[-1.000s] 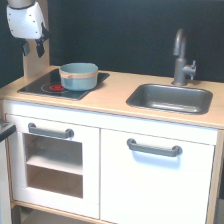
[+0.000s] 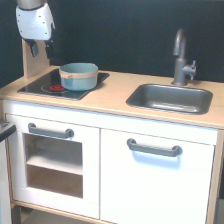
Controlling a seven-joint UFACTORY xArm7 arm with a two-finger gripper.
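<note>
A blue-grey pot (image 2: pixel 79 79) stands upright on the black stovetop (image 2: pixel 42 86) at the back left of the toy kitchen's wooden counter. Up at the top left, my gripper (image 2: pixel 36 48) hangs from the white arm, above and to the left of the pot and clear of it. Its dark fingers are too small in view to show whether they are open or shut. I see no object at them.
At the right, a grey sink (image 2: pixel 170 98) is set into the counter, with a tall faucet (image 2: pixel 180 60) behind it. Bare counter (image 2: pixel 118 90) lies between pot and sink. Below are a windowed oven door (image 2: pixel 50 131) and a white cabinet door (image 2: pixel 155 185), both closed.
The arm and gripper have shifted slightly to the right. The pot, faucet and doors look unmoved.
</note>
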